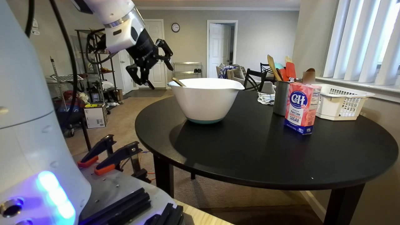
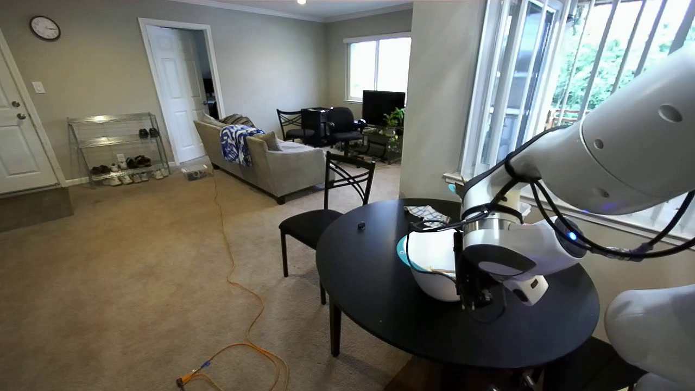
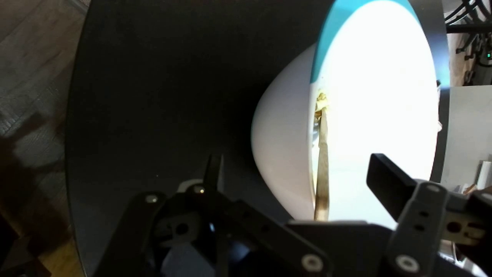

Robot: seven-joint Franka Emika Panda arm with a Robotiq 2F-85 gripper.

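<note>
A large white mixing bowl (image 1: 208,101) with a teal base stands upright on the round black table. Out over its rim leans the wooden handle (image 3: 323,177) of a utensil whose far end lies inside the bowl, near some yellowish bits. My gripper (image 1: 160,74) is open in the air, left of the handle's tip and a little above the rim in exterior view 1. In the wrist view, its fingers (image 3: 392,187) are spread wide, with the handle's end showing between them and apart from both. The arm covers part of the bowl in exterior view 2.
At the table's right stand a pink sugar carton (image 1: 300,108), a metal canister (image 1: 280,99) of utensils and a white basket (image 1: 343,103). A checked cloth (image 1: 266,98) lies behind. The table's (image 1: 240,153) front half is bare.
</note>
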